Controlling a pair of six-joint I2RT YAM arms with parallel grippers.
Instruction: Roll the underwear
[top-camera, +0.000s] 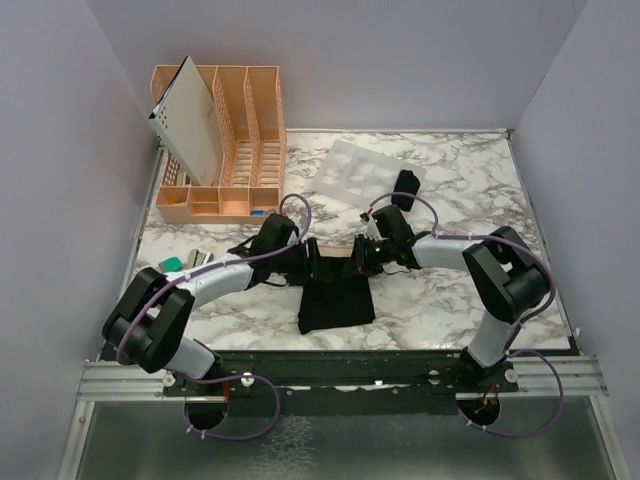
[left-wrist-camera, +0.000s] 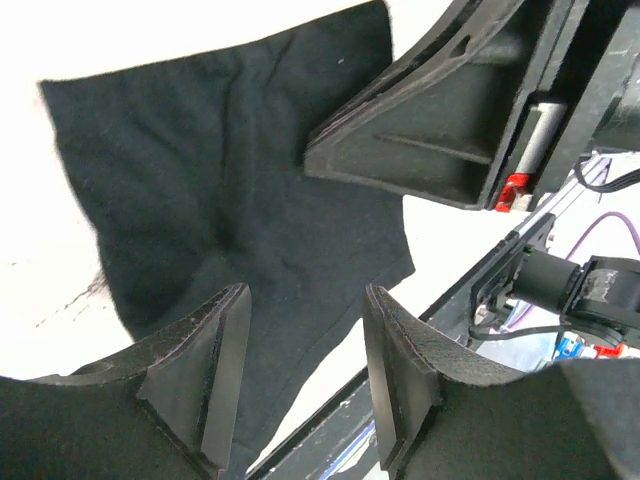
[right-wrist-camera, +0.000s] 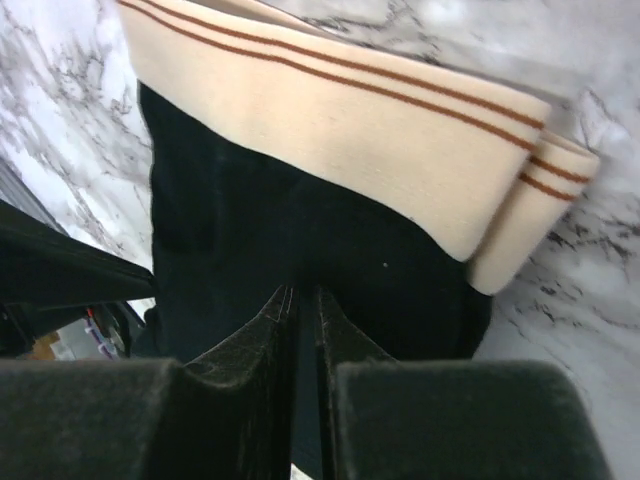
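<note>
The black underwear (top-camera: 337, 305) lies folded into a flat panel near the front middle of the table. Its cream waistband (right-wrist-camera: 330, 100) with thin brown stripes runs along the back edge. At the left part of that back end, my left gripper is open over the dark cloth, fingers well apart. My right gripper hovers over or touches the cloth just in front of the waistband; a narrow gap shows between its fingertips, with no cloth visibly pinched. Whether either gripper touches the fabric is hard to tell.
A peach divided organizer (top-camera: 235, 210) with a white board in it stands at the back left. Behind the grippers lies a translucent sheet (top-camera: 350, 170) with a dark folded cloth (top-camera: 405, 188) at its right. A small green item (top-camera: 171, 265) sits by the left arm.
</note>
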